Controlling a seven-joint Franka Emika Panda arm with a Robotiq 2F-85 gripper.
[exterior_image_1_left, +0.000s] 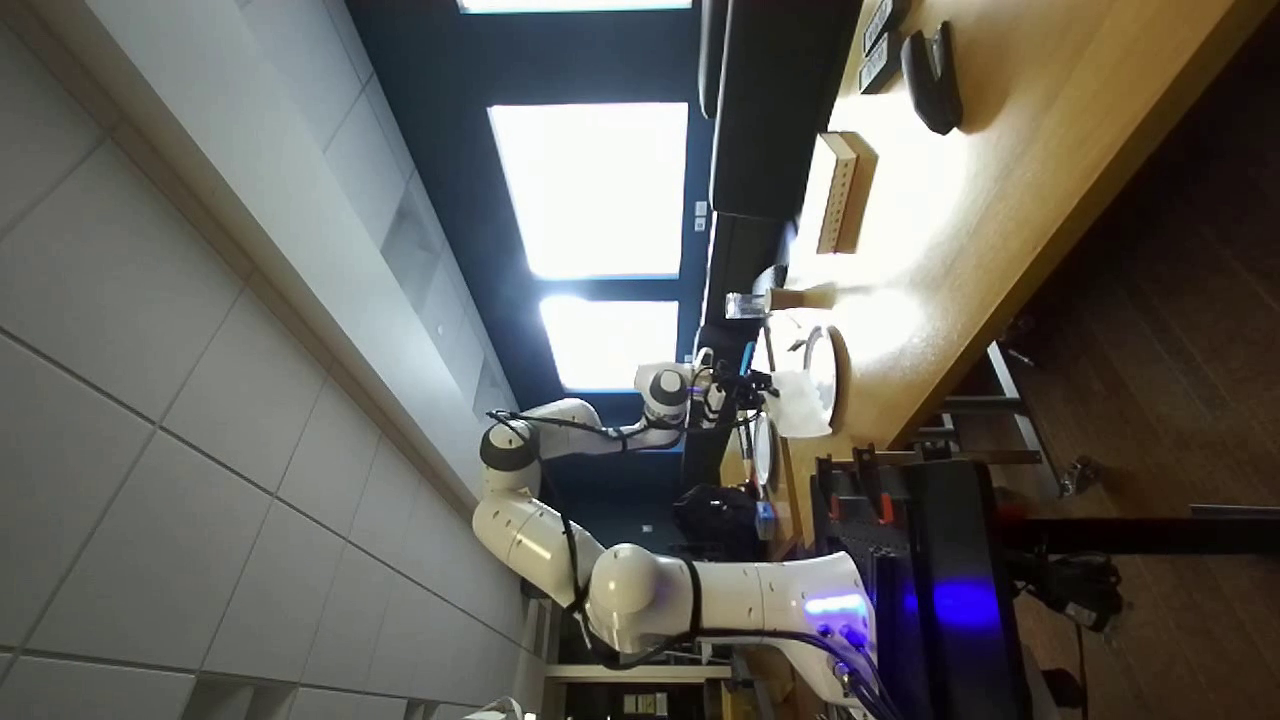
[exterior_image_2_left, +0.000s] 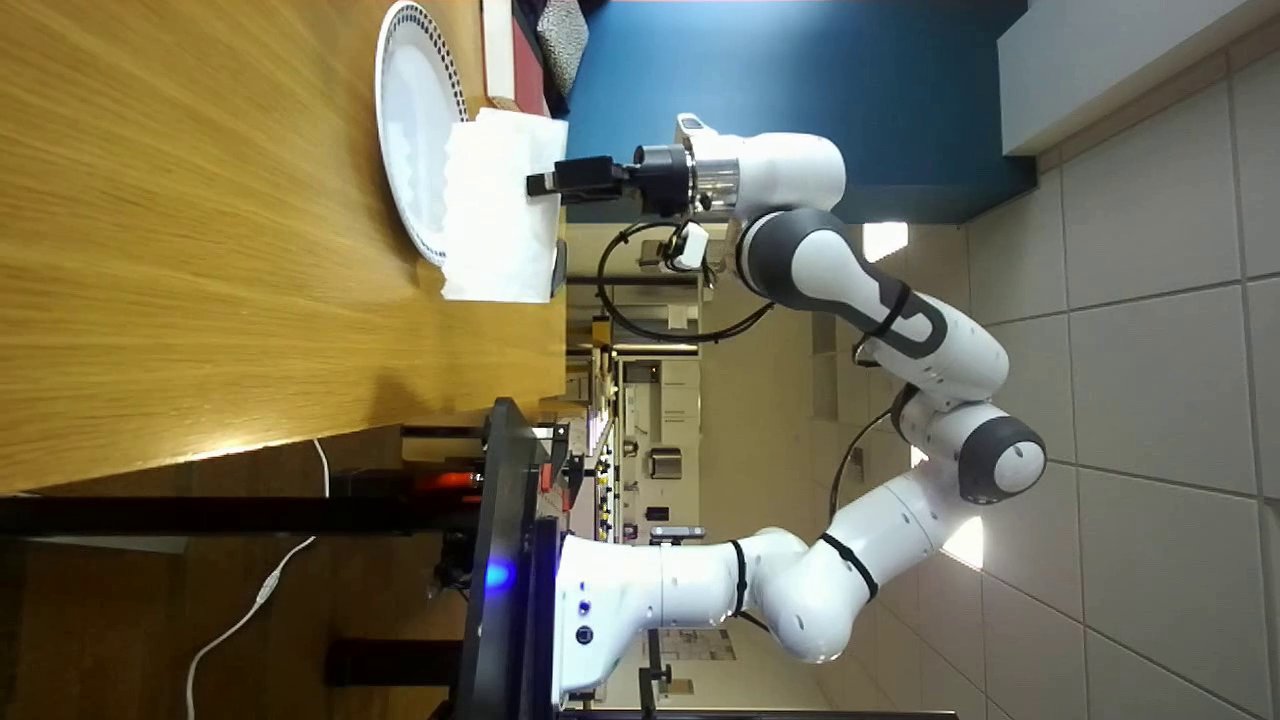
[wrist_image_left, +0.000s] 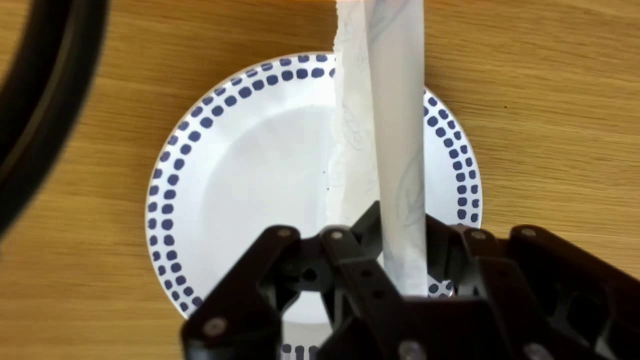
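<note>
A sheet of white paper towel is pinched in my gripper, which is shut on it. In the wrist view the folded towel stands between the black fingers and stretches toward the top of the frame. Beneath it lies a white plate with a double ring of blue dots on its rim. The towel covers part of the plate's right side in that view. Whether its lower edge touches the plate I cannot tell.
Near the wall stand a clear glass and a second white plate. A wooden block, a black stapler and small dark boxes lie further along the table. Bare wood is free in front of the plate.
</note>
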